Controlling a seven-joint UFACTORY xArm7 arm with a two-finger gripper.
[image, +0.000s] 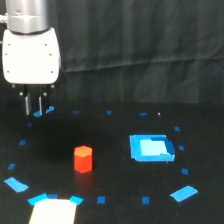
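Observation:
A red block (83, 159) sits on the black surface, left of centre. Up at the left, the white arm ends in my gripper (34, 104), well above and to the left of that block. Its two thin fingers point down with a gap between them, and nothing shows in that gap. To the right of the block lies a square blue piece (135, 148) with a pale patch (153, 147) in its middle; whether it is a tray or flat is hard to tell.
A cream-coloured square (53, 212) is cut off by the bottom edge, with blue tape beside it. Several small blue marks and tape strips (184, 193) dot the dark surface. Between the red block and the blue square the surface is clear. A dark curtain (140, 50) hangs behind.

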